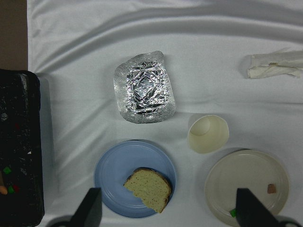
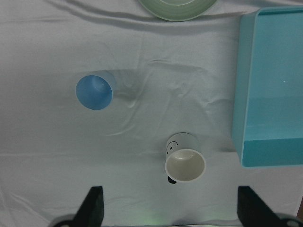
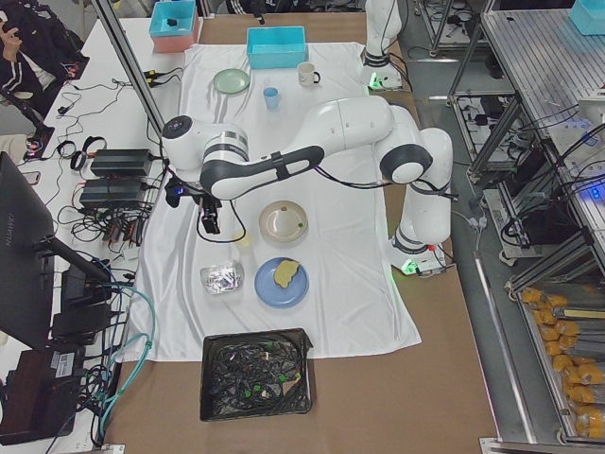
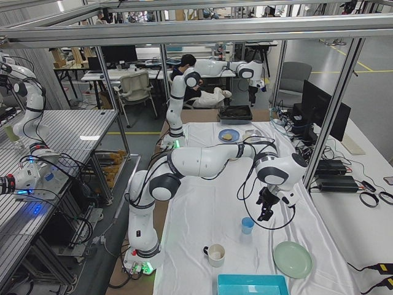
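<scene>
My left gripper hangs open over a white cloth. Below it in the left wrist view lie a blue plate (image 1: 113, 175) with a bread slice (image 1: 149, 189), a foil tray (image 1: 144, 87), a cream cup (image 1: 208, 134), a crumpled paper (image 1: 274, 65) and a beige plate (image 1: 227, 175) with small scraps. My right gripper, open and empty, is above a blue cup (image 2: 93, 92), a smiley mug (image 2: 184, 163), a green plate (image 2: 177, 9) and a turquoise bin (image 2: 267, 151).
A black bin (image 3: 256, 407) with dark liner and debris stands at the cloth's near end. A monitor (image 3: 24, 255), cables and side table run along the left. The cloth's middle is largely clear.
</scene>
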